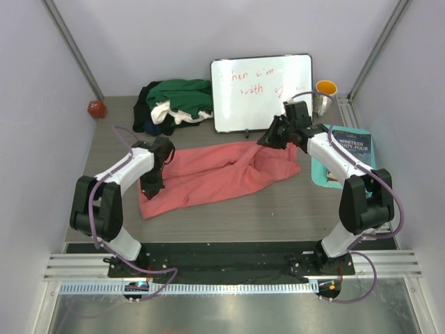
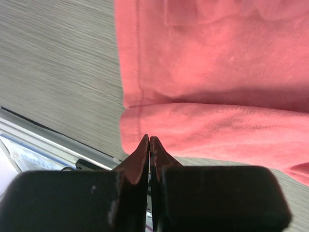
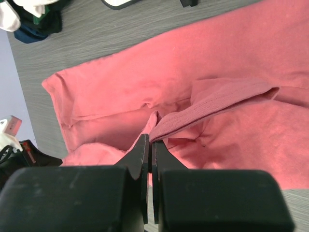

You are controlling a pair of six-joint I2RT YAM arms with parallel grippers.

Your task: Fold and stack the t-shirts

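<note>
A coral-red t-shirt point(image 1: 208, 184) lies spread lengthwise across the table, with a loose fold along its near side. At its left end, my left gripper is shut with nothing between its fingertips; the left wrist view shows the shirt's hemmed corner point(image 2: 133, 128) flat just beyond the tips. On the right side, my right gripper is shut on a ribbed edge point(image 3: 198, 113) of the shirt, which rises as a raised ridge from the cloth. The shirt's layers under this ridge are partly hidden.
Behind the shirt at left is a heap of clothes with a green garment point(image 1: 182, 95) on top. A whiteboard point(image 1: 261, 90) stands at the back, a yellow-rimmed mug point(image 1: 325, 89) beside it. Books in a teal tray point(image 1: 320, 174) sit right. The table's near strip point(image 1: 229, 226) is bare.
</note>
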